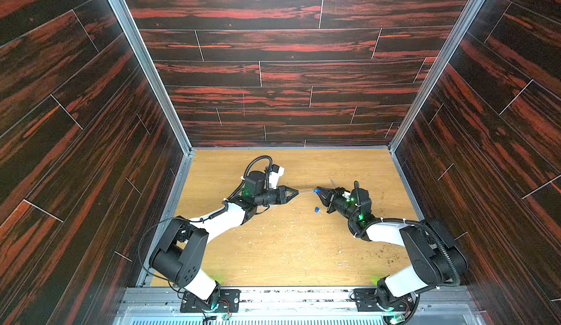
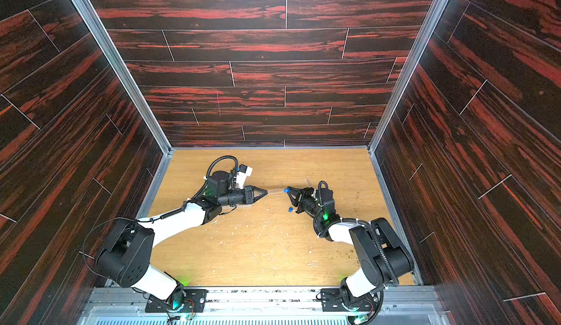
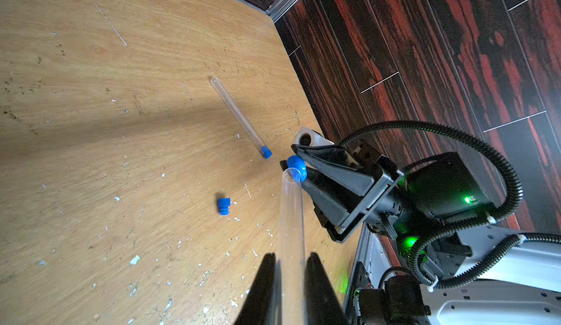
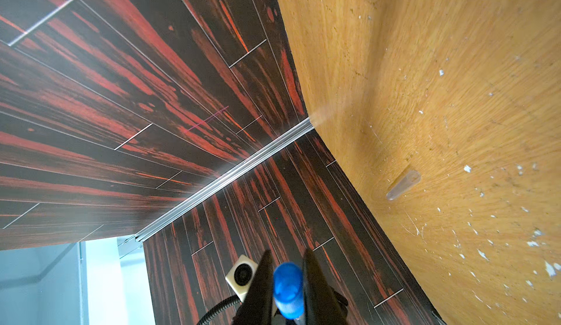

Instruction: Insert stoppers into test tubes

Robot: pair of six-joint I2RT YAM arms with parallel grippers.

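Note:
My left gripper is shut on a clear test tube (image 3: 291, 225), whose open mouth points at my right gripper. A blue stopper (image 3: 297, 166) is pinched in my right gripper, which is shut on it. In the left wrist view the tube's rim overlaps the stopper; whether the stopper is inside the mouth, I cannot tell. Another blue stopper (image 3: 223, 205) lies loose on the table. Beyond it lies a second tube (image 3: 238, 114) with a blue stopper in its end.
In the right wrist view another clear tube (image 4: 404, 183) lies on the wooden table (image 4: 467, 91). Small white flakes are scattered about. Dark walls enclose the table, and its front middle is clear apart from flakes.

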